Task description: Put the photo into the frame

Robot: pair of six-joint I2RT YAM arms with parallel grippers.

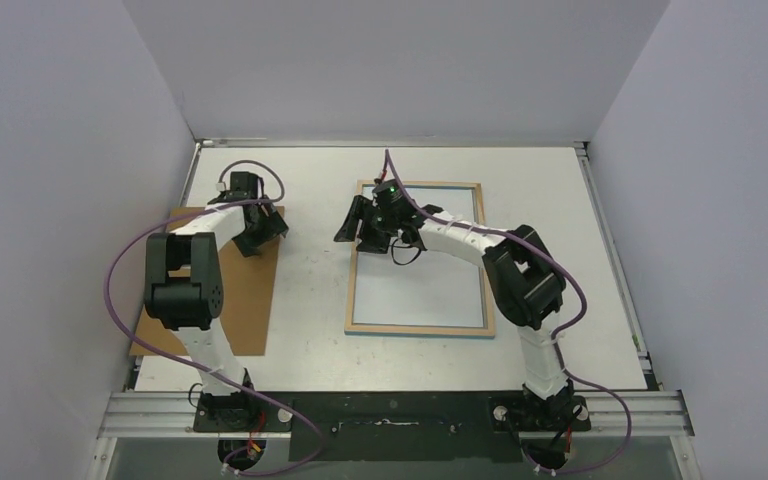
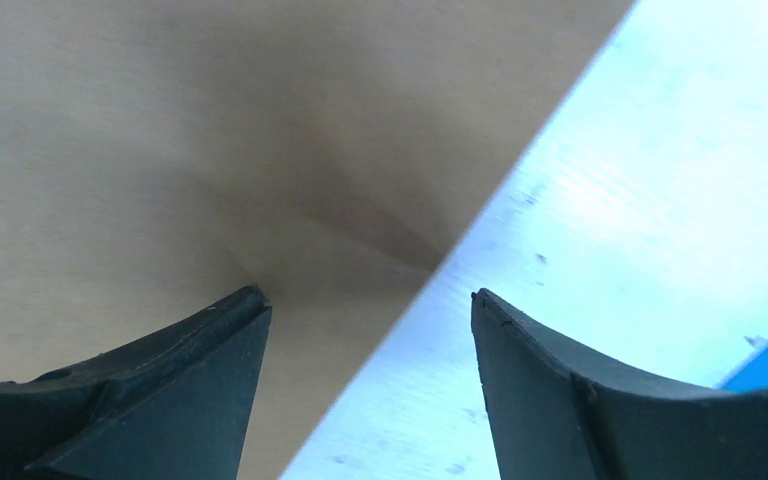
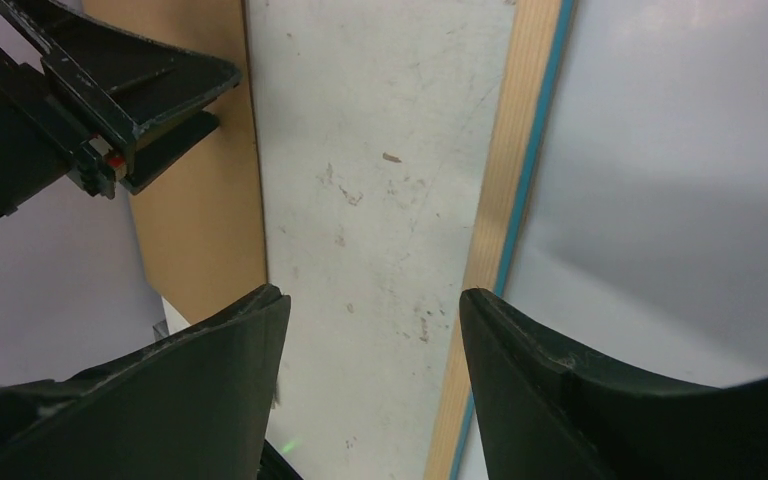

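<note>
The wooden frame lies flat on the table, its inner edge blue. A pale sheet fills its inside; whether that is the photo I cannot tell. To the left lies a flat brown board. My left gripper is open over the board's right edge, one finger above brown and the other above white table. Nothing shows held there. My right gripper stands open above the frame's left side, with bare table and part of the wooden strip visible between its fingers.
Between the board and the frame runs a clear strip of white table. Purple cables loop around both arms. Grey walls stand at the left, back and right.
</note>
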